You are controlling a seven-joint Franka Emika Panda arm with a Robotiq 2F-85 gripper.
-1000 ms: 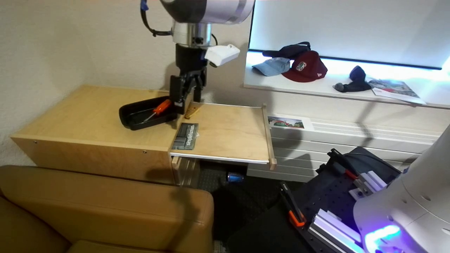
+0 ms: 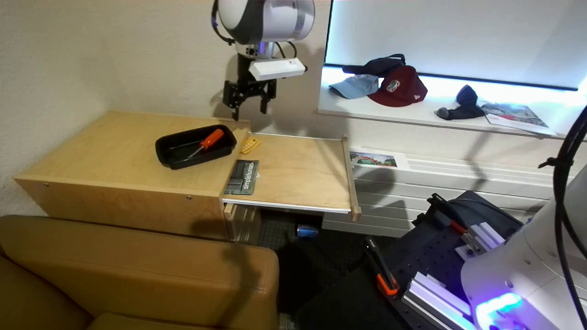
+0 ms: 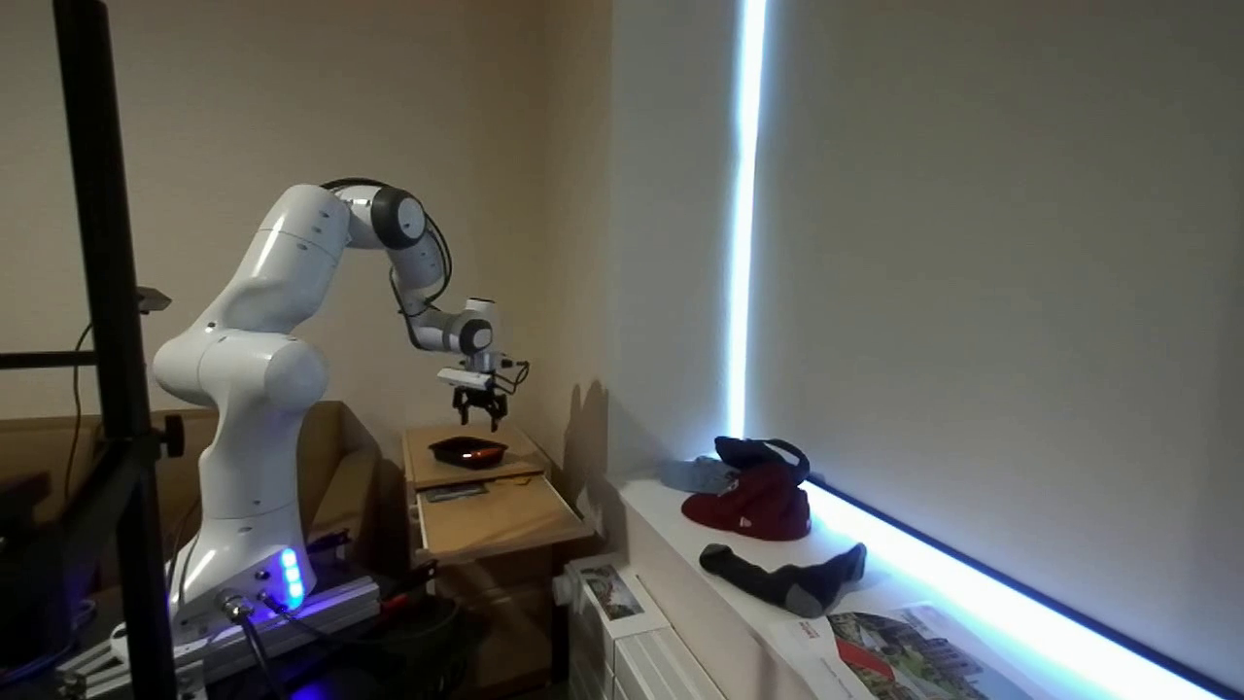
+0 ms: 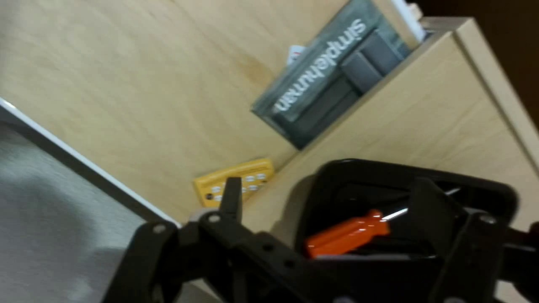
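Observation:
My gripper [image 2: 250, 112] hangs in the air over the back edge of the wooden cabinet, fingers spread wide with nothing between them. In the wrist view its two fingers [image 4: 231, 199] stand far apart. Below them a black tray [image 2: 184, 156] rests on the cabinet top, holding a screwdriver with an orange-red handle [image 4: 348, 235]; a finger partly covers the tray in the wrist view. On the pulled-out drawer surface, beside the cabinet edge, lie a yellow object with pale buttons [image 4: 235, 181] and a grey "simplehuman" package [image 4: 328, 75].
The drawer board [image 2: 300, 170] is mostly bare, with a raised strip [image 2: 350, 178] along its outer end. Caps [image 2: 399, 87], a dark sock [image 2: 463, 104] and a magazine [image 2: 517, 116] lie on the windowsill. A tan sofa [image 2: 137, 264] stands in front of the cabinet.
My gripper has shifted toward the wall and turned, moving clear of the tray's right end and the yellow object in exterior view 1. The tray, screwdriver and package have stayed put.

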